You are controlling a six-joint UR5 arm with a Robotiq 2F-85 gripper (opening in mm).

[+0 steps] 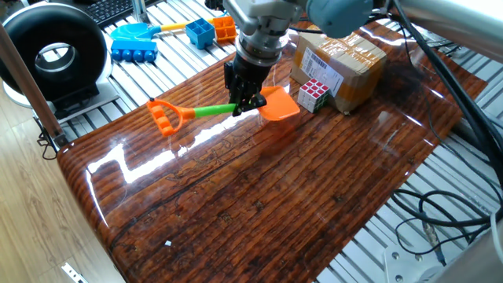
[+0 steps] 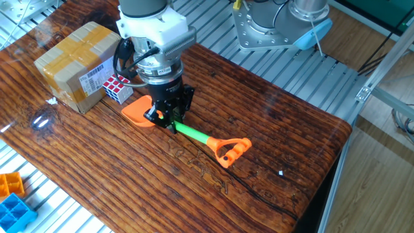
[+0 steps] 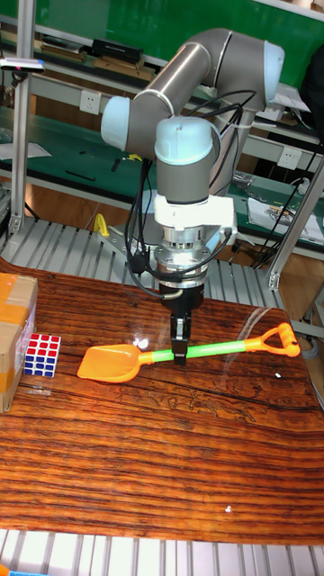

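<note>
A toy shovel with an orange blade, a green shaft and an orange D-shaped handle is in my gripper. The black fingers are shut around the green shaft, close to the blade end. In exterior view 1 the handle points left and the blade right, towards the cube. The shovel lies roughly level, at or a little above the wooden table; the exact gap cannot be told. My gripper points straight down, and its fingertips partly hide the shaft.
A red, white and blue puzzle cube stands beside a taped cardboard box, both near the blade. Blue blocks and a blue shovel lie off the table on the slatted surface. Much of the tabletop is clear.
</note>
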